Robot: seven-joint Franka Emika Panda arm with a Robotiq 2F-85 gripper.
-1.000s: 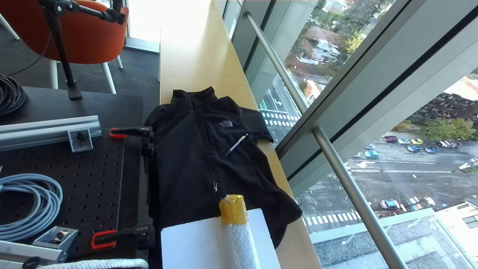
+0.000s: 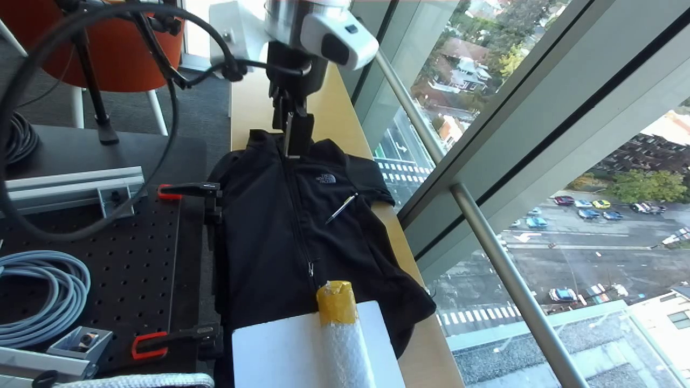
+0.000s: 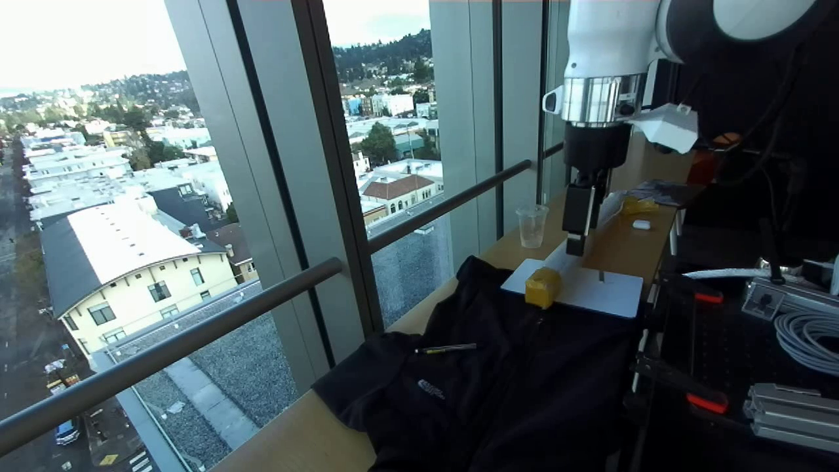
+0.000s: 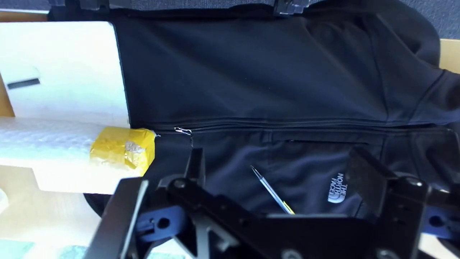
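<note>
A black jacket [image 2: 271, 226] lies flat along the wooden ledge, front side up, with its zipper undone down the middle and the slider down near the hem. On its chest, below the logo, rests a slim pen [image 2: 342, 208], which in the wrist view shows between my spread fingers. My gripper is open and holds nothing; from outside the gripper [image 3: 580, 224] is seen pointing down, above the jacket and clear of it. A white board [image 4: 73, 64] covers the hem, and across it lies a bubble-wrapped roll [image 4: 47, 138] with a yellow taped end [image 4: 123, 149].
Windows and a metal rail [image 3: 448, 200] border one side of the ledge. Opposite stands a black perforated table [image 2: 123, 271] with clamps [image 2: 187, 189] at its edge and a coiled grey cable [image 2: 45, 297]. A clear plastic cup [image 3: 532, 227] stands beyond the board.
The arm and gripper have come into exterior view 1, over the jacket's upper part, with a dark cable looping at the left. Jacket, pen, board and roll look unmoved.
</note>
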